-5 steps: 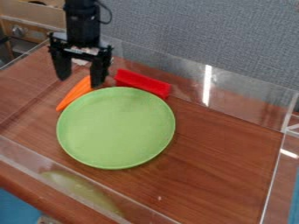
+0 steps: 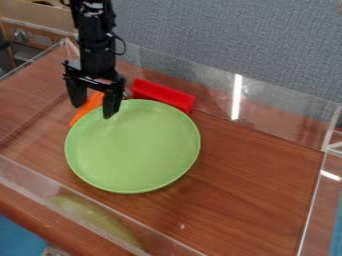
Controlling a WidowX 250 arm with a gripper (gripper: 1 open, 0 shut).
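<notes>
My black gripper (image 2: 94, 92) hangs at the upper left of the camera view, open, with its fingers just above an orange carrot-like object (image 2: 83, 112). That object lies beside the upper-left rim of a green plate (image 2: 132, 150), partly hidden by the fingers. A red block (image 2: 163, 96) lies behind the plate, to the right of the gripper.
A yellowish elongated object (image 2: 94, 219) lies at the front left, seen through the clear wall. Clear walls border the wooden surface (image 2: 254, 180), which is bare to the right of the plate.
The gripper came down and forward toward the orange object. The plate and the objects look unmoved.
</notes>
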